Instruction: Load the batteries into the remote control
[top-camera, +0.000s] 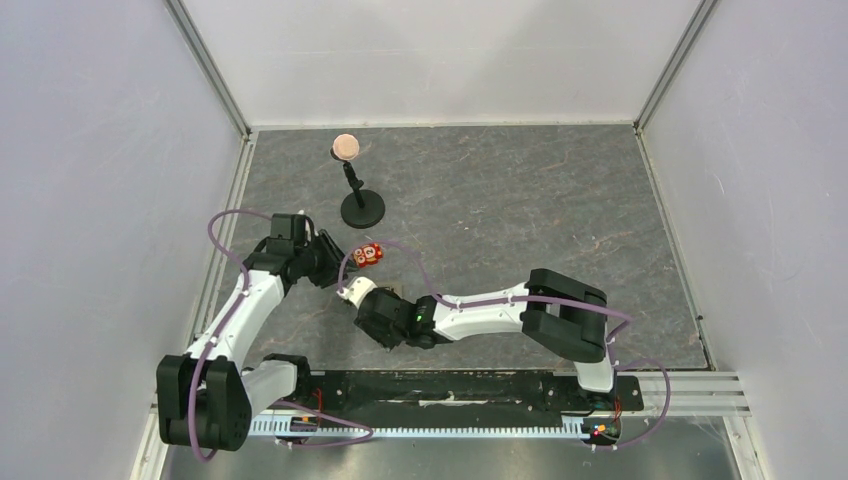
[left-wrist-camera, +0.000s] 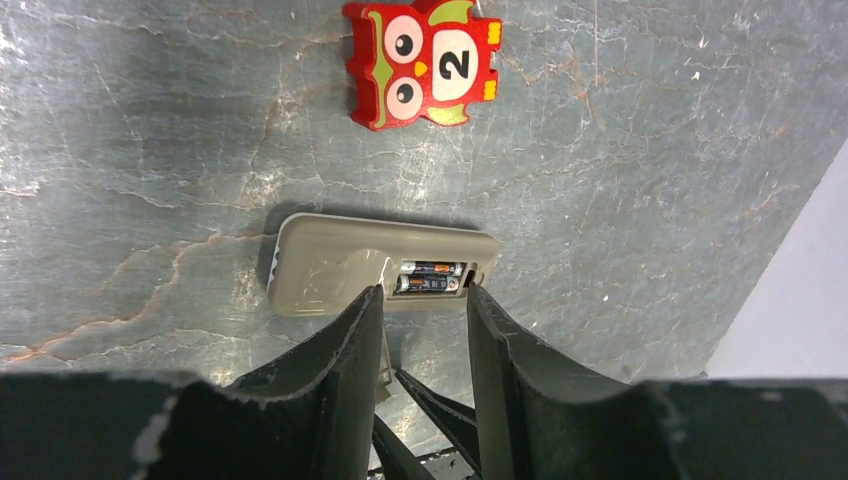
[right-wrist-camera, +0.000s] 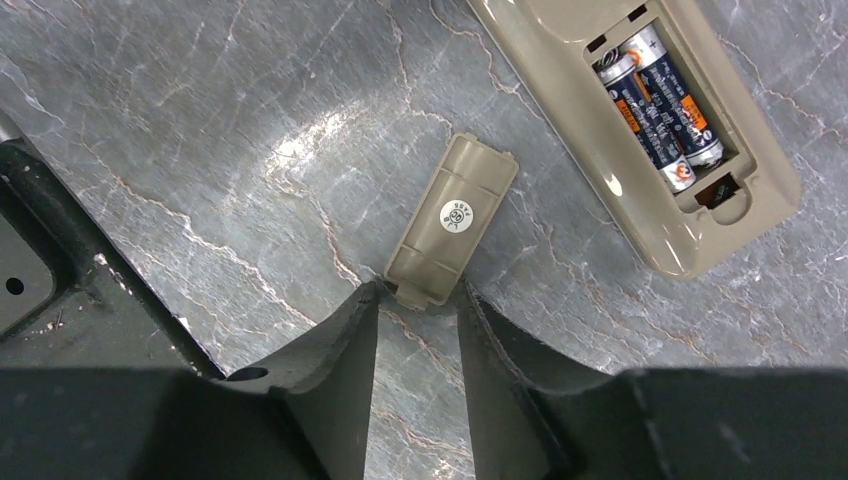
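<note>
The beige remote (left-wrist-camera: 330, 260) lies back-up on the table, both batteries (right-wrist-camera: 665, 100) in its open compartment, as the left and right wrist views show. Its detached battery cover (right-wrist-camera: 445, 220) lies beside it, inner face up with a round white sticker. My right gripper is low at the cover's tabbed end, fingers part open on either side of it; whether they touch it is unclear. My left gripper hangs above the remote, fingers part open with nothing seen held between them.
A red owl block (left-wrist-camera: 425, 65) lies behind the remote. A lamp on a black stand (top-camera: 363, 208) stands farther back. The black front edge (right-wrist-camera: 80, 290) is near the cover. The table's back right is clear.
</note>
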